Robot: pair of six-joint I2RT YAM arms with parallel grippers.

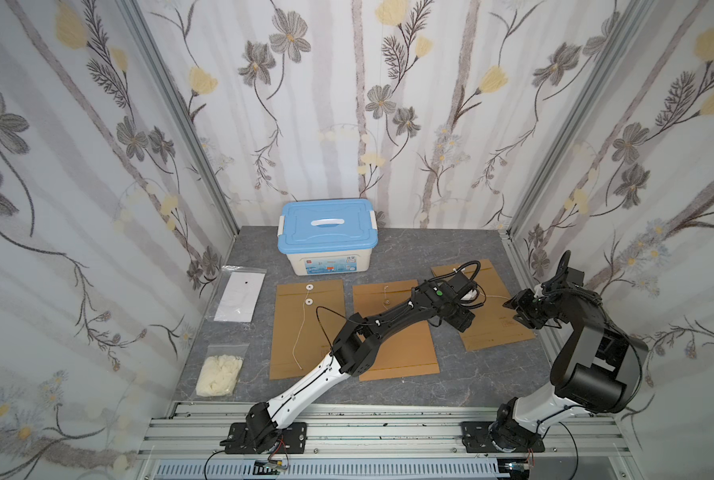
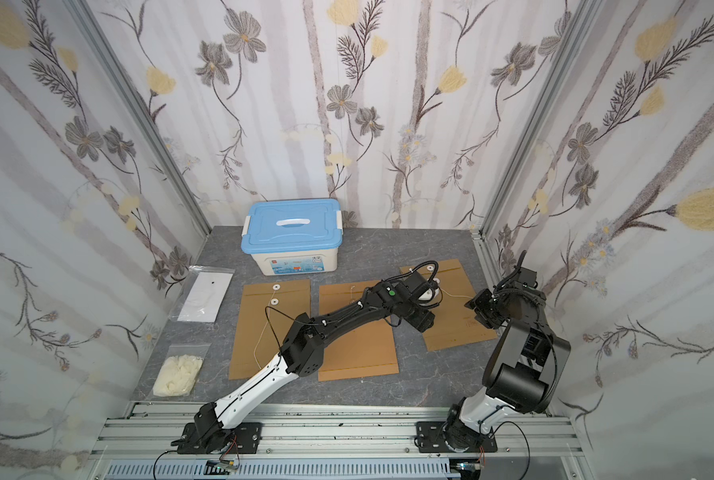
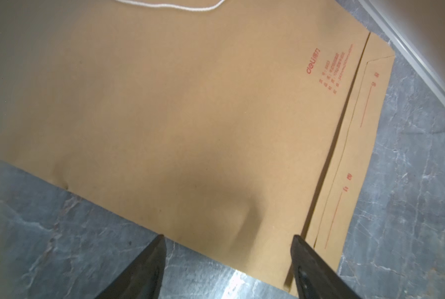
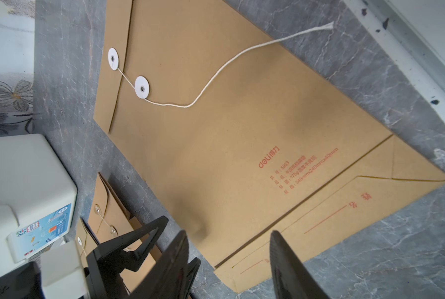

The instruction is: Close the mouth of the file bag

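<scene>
The right-hand kraft file bag [image 4: 252, 109] lies flat, with two white buttons [image 4: 141, 87] on its flap end and a white string [image 4: 208, 82] running loosely from them across the bag. My left gripper hangs over the lower left edge of that bag, fingers apart with nothing visible between them. My right gripper is above the bag's right side; its fingertips stand apart in the right wrist view, and I cannot see anything held between them, nor tell clearly whether it is shut on something.
Two more kraft bags [image 1: 393, 352] lie to the left. A lidded plastic box [image 1: 329, 232] stands at the back. A white packet [image 1: 238, 296] and a bag of pale material [image 1: 219, 374] lie at the far left. The wall rail borders the right.
</scene>
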